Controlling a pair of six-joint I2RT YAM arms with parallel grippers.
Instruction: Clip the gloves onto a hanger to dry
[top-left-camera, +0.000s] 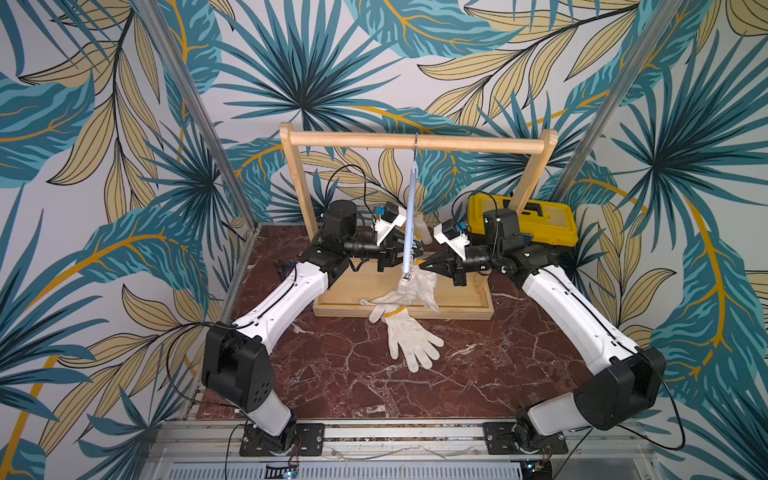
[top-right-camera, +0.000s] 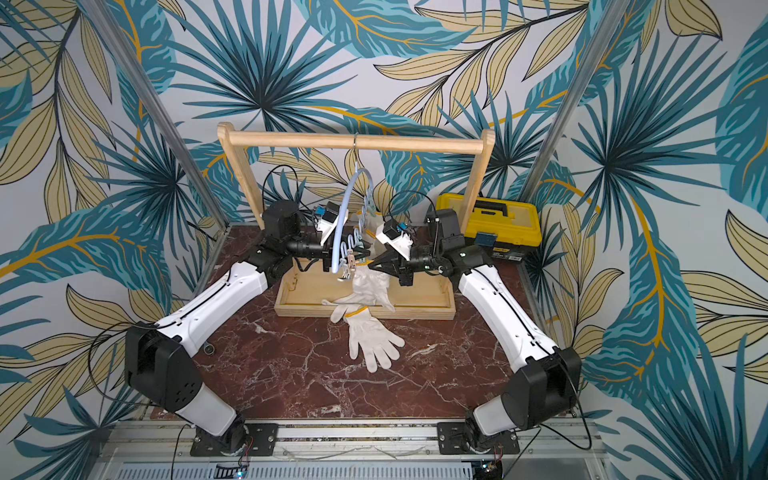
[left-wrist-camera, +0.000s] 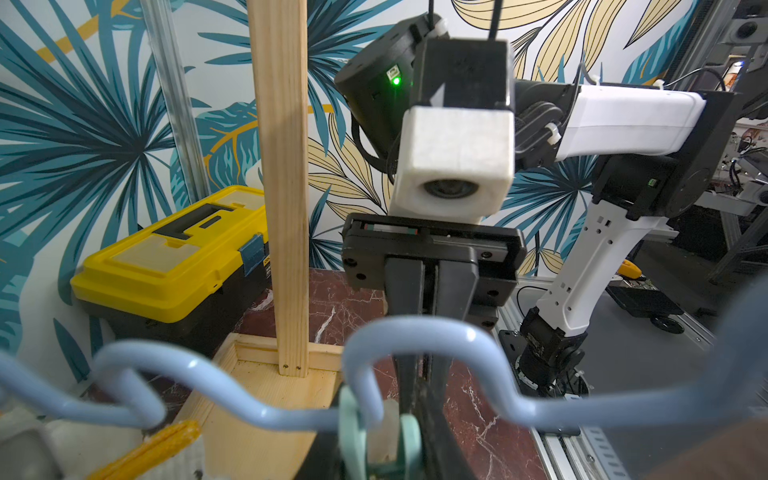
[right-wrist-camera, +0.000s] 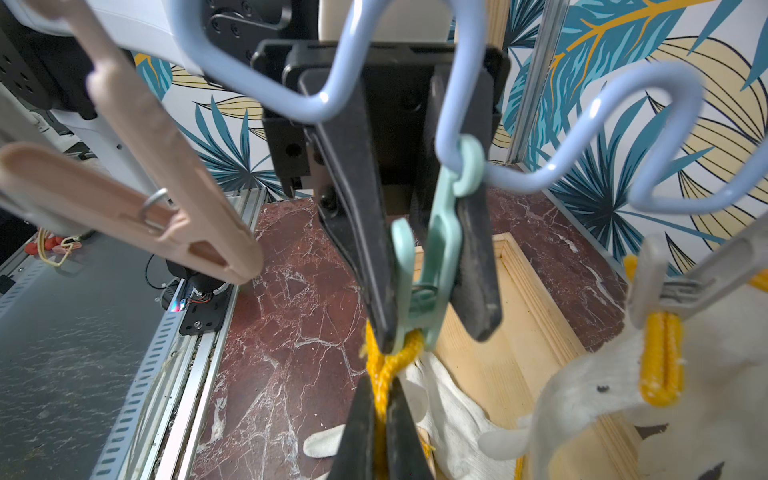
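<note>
The pale blue hanger (top-left-camera: 410, 216) hangs from the wooden bar, its clips between my two arms. My left gripper is shut on a mint clip (right-wrist-camera: 441, 254), one dark finger on each side. Right under that clip, my right gripper is shut on a thin strip of yellow cuff (right-wrist-camera: 412, 342); the cuff meets the clip's tips. A grey clip (right-wrist-camera: 692, 281) grips another yellow-edged white glove (right-wrist-camera: 720, 384). A pink clip (right-wrist-camera: 176, 168) carries nothing visible. One glove (top-left-camera: 414, 340) lies on the table, in front of the hanging fabric (top-left-camera: 416, 289).
The wooden stand's tray (top-left-camera: 476, 312) lies beneath the hanger, and its upright post (left-wrist-camera: 280, 184) is close to the arms. A yellow toolbox (top-left-camera: 552, 224) stands at the back right. Bare dark marble (top-left-camera: 504, 360) spreads across the front.
</note>
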